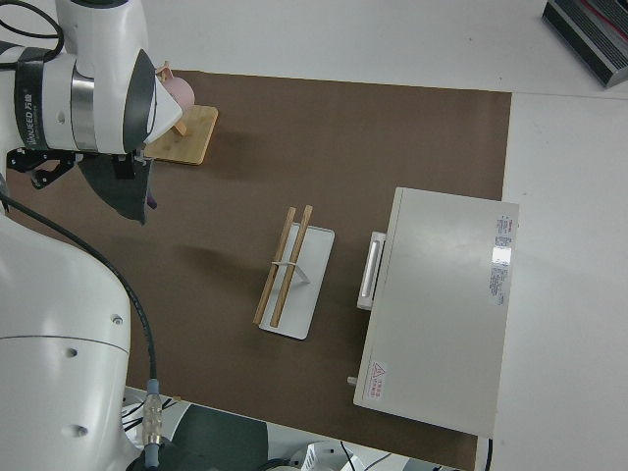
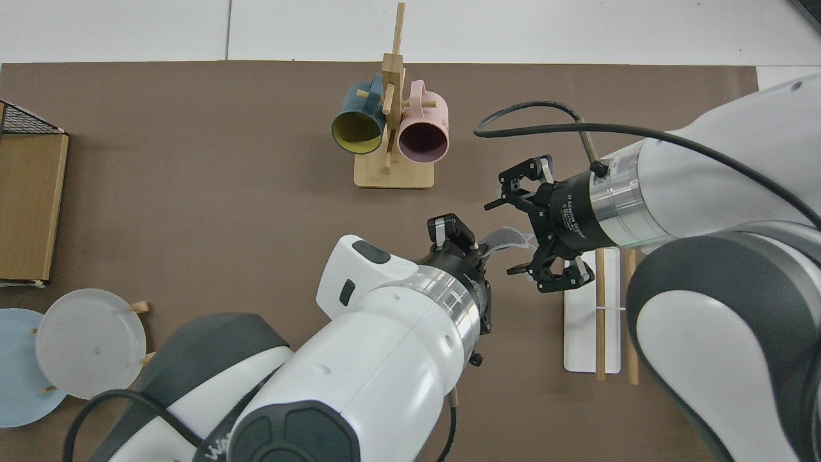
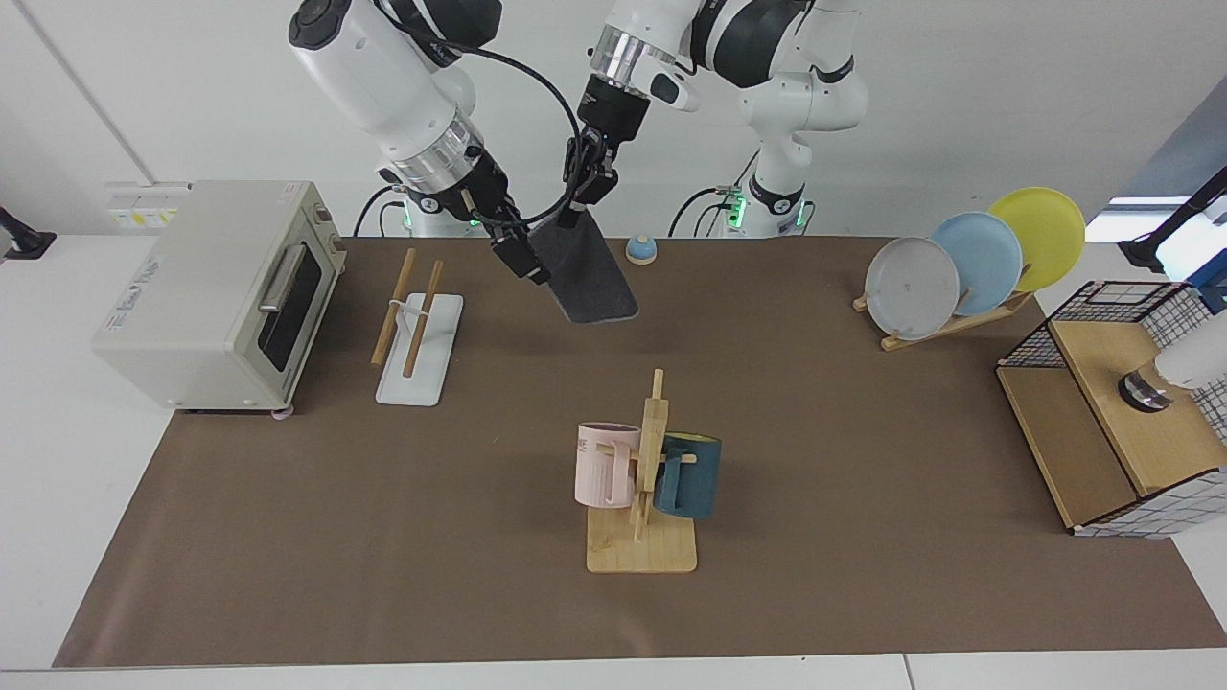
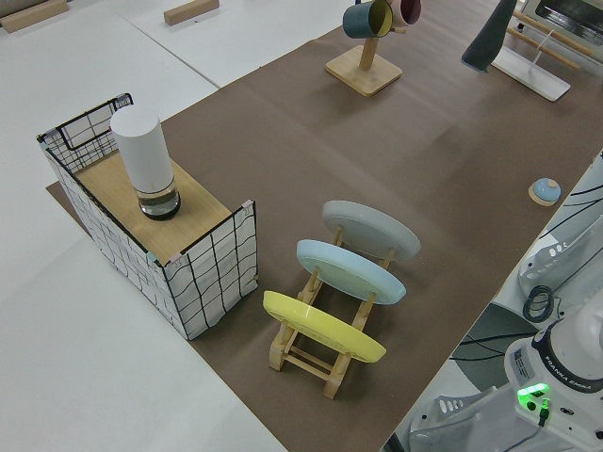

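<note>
Two white arms reach over the brown mat. In the top view the upper right arm's black gripper [image 2: 531, 231] hangs open beside the lower arm's gripper [image 2: 462, 254], whose fingers are hard to make out. A grey cloth [image 3: 592, 276] hangs from the grippers in the left view; which one holds it is unclear. A wooden mug tree [image 2: 392, 173] carries a pink mug [image 2: 423, 131] and a teal mug [image 2: 351, 123]. A white board with two wooden sticks [image 3: 403, 385] lies near the arms.
A boxy white appliance [image 3: 184, 299] stands at one side. A plate rack with white [image 3: 909, 287], blue [image 3: 978, 259] and yellow plates [image 3: 1041, 230], and a wire-sided wooden shelf [image 3: 1058, 437] stand opposite. The mug tree stands near the middle of the mat.
</note>
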